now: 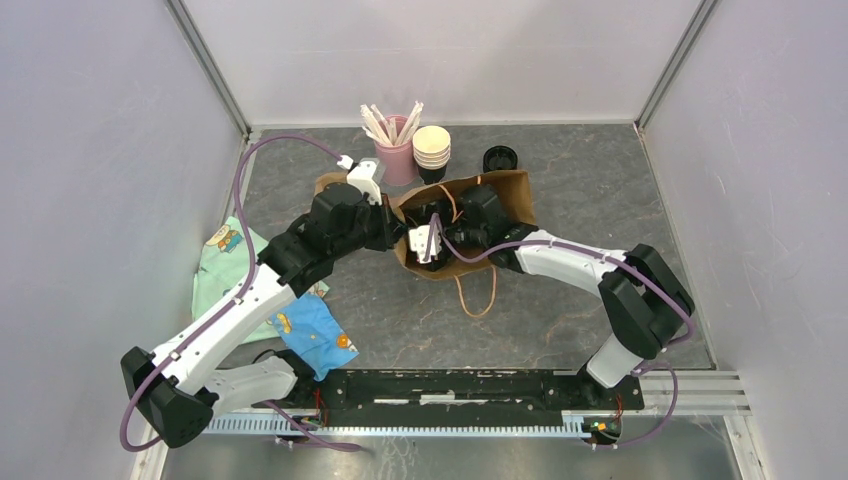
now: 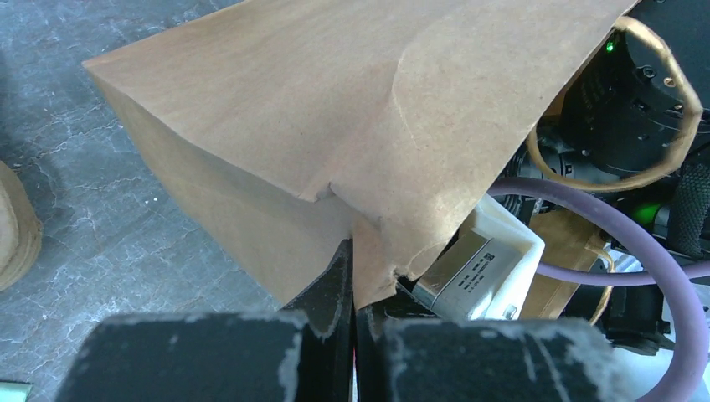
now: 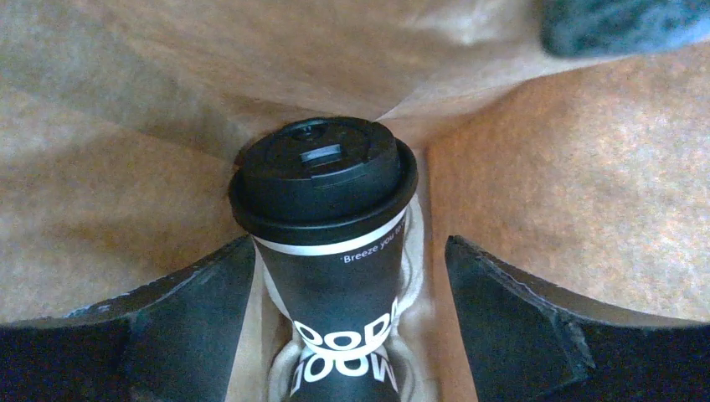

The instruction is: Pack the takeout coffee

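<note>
A brown paper bag (image 1: 510, 195) stands open at the middle. My left gripper is shut on the bag's paper edge (image 2: 368, 260) at its left side. My right arm reaches into the bag. In the right wrist view a black lidded coffee cup (image 3: 322, 276) stands inside, in what looks like a pale carrier, its lower part only partly visible. My right gripper is open around the cup, its fingers apart from it on either side.
Behind are a pink holder of straws (image 1: 395, 160), stacked cups (image 1: 432, 145) and a black lid (image 1: 500, 160). Cloths (image 1: 310, 335) lie at the left. The front and right of the table are clear.
</note>
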